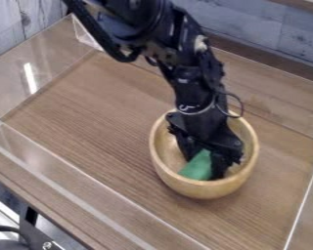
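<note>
A light wooden bowl (172, 174) stands on the wooden table toward the right, with a green object (199, 165) inside it. My black gripper (213, 158) reaches down from the top left into the bowl, over the green object and partly hiding it. The fingertips are dark against each other, and I cannot tell whether they hold it or how far apart they are.
The table (81, 127) is bare on the left and in front of the bowl. A blue-grey plank wall (270, 49) runs along the back. A clear plastic item stands at the far left edge.
</note>
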